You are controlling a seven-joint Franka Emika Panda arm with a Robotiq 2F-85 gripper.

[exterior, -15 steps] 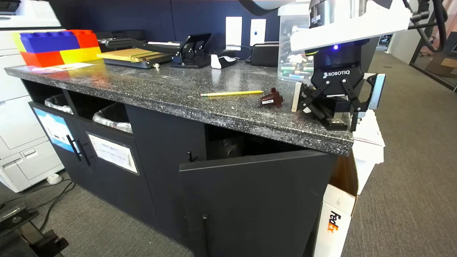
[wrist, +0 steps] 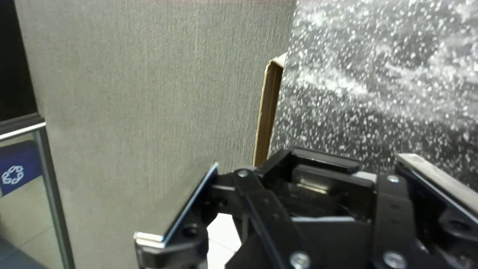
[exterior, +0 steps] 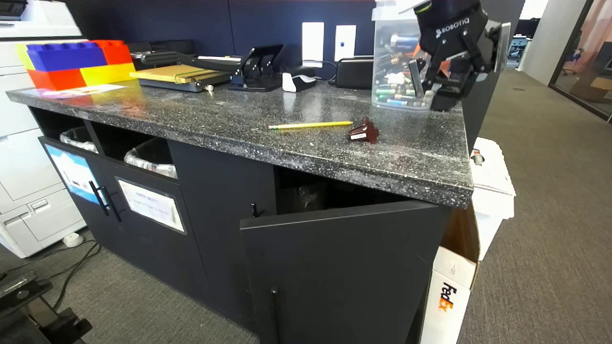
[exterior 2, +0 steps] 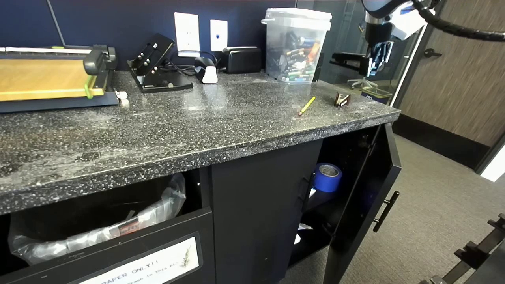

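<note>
My gripper (exterior: 459,69) hangs over the right end of the speckled countertop, in front of the clear bin as exterior view 1 sees it. In the wrist view two pale plates stand far apart at its sides, with black linkage between them; I cannot tell from this how its fingers stand. No loose object shows clearly in it. A yellow pencil (exterior: 310,125) and a small dark red-brown object (exterior: 365,132), perhaps a staple remover, lie on the countertop (exterior: 229,114). The lidded clear bin (exterior 2: 296,47) holds many small coloured items, perhaps markers or batteries.
The cabinet door (exterior: 338,269) below stands open, with blue tape (exterior 2: 327,177) on a shelf inside. A paper cutter (exterior 2: 45,78), black stand (exterior 2: 156,71) and big toy bricks (exterior: 74,63) fill the far left. A cardboard box (wrist: 269,107) stands beside the counter's end.
My gripper has moved up and back from the counter's front right corner and has turned. The pencil, dark red-brown object and cabinet door have not moved.
</note>
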